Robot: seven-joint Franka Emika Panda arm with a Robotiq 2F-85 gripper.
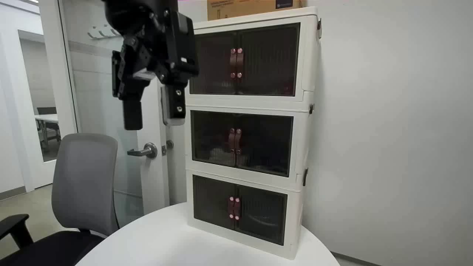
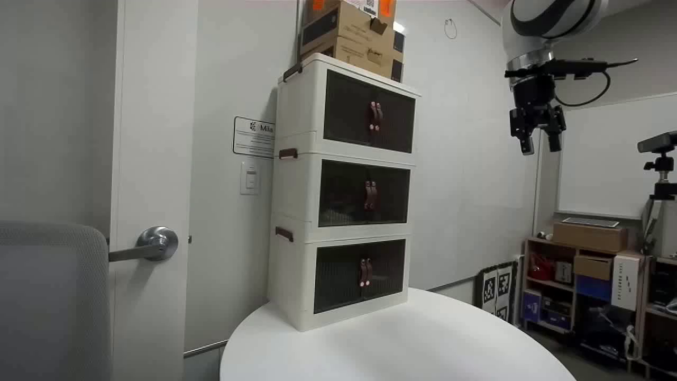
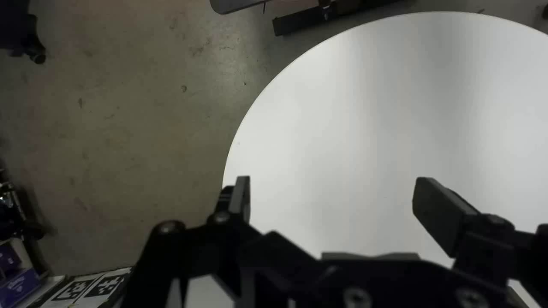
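Observation:
A white three-tier cabinet (image 1: 306,133) stands on the round white table (image 2: 406,349). Each tier has a pair of dark see-through doors with brown strap handles, and all the doors are closed: the top pair (image 1: 268,60), the middle pair (image 1: 266,144) and the bottom pair (image 1: 261,215). High in the air hangs my gripper (image 2: 541,147), pointing down and apart from the cabinet. Its fingers are spread wide in the wrist view, with only bare tabletop showing below and nothing between them. What lies inside the tiers is too dark to make out.
Cardboard boxes (image 2: 365,35) rest on top of the cabinet. A grey office chair (image 1: 84,181) stands beside the table, near a door with a lever handle (image 1: 146,151). Shelves (image 2: 571,273) line the far right. The visible tabletop in front of the cabinet is clear.

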